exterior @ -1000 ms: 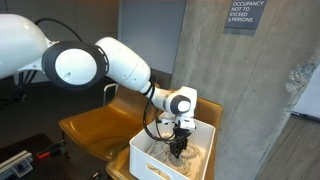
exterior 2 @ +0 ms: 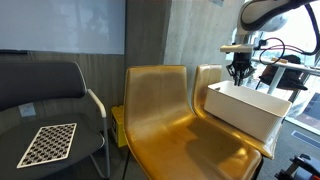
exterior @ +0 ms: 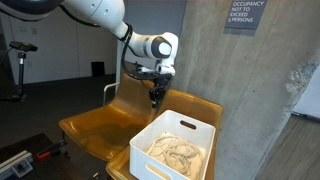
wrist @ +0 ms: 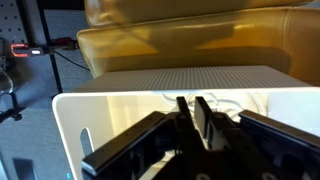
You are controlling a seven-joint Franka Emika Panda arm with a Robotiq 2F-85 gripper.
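Observation:
A white bin (exterior: 150,168) stands on the tan seat, with a coil of pale rope (exterior: 180,154) lying inside it. My gripper (exterior: 156,102) hangs just beyond the bin's back-left rim, higher than the rope. In exterior view 2 it (exterior 2: 238,76) shows over the far side of the bin (exterior 2: 248,114). The wrist view has the two dark fingers a little apart, with nothing visible between the tips of the gripper. Part of the rope (wrist: 232,98) appears behind them in the bin; the arm hides some of the bin's inside.
Tan moulded seats (exterior 2: 165,112) flank the bin. A concrete wall (exterior: 250,80) rises behind it. A dark chair (exterior 2: 50,110) with a perforated pad stands at the left in exterior view 2. The seat left of the bin (exterior: 90,130) is clear.
My gripper has risen out of the bin and moved back and left, from down at the rope to beyond the rim. The rope remains in the bin.

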